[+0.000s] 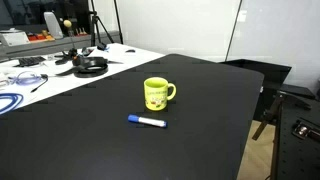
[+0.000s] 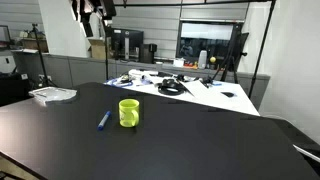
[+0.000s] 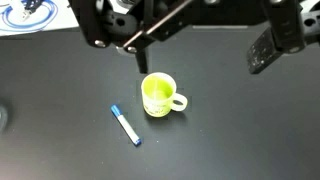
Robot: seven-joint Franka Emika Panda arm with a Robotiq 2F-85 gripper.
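Note:
A yellow-green mug point(image 1: 155, 95) stands upright on the dark table, its handle toward the right in exterior view 1. Beside it, separated by a small gap, lies a white marker with a blue cap point(image 1: 147, 121). From above, the wrist view shows the mug's open mouth point(image 3: 158, 88) and the marker point(image 3: 126, 124) to its lower left. My gripper is open, its two fingers wide apart with only bare table between them. In exterior view 2 the arm hangs at the top left, well above the mug point(image 2: 128, 114) and marker point(image 2: 104, 121).
A white table point(image 2: 225, 98) behind the dark one holds a headset point(image 1: 90, 66), blue cables point(image 1: 10, 101) and a tripod point(image 1: 97, 25). A clear plastic-looking item point(image 2: 53, 94) sits at the far left. Much of the dark table point(image 2: 210, 140) is bare.

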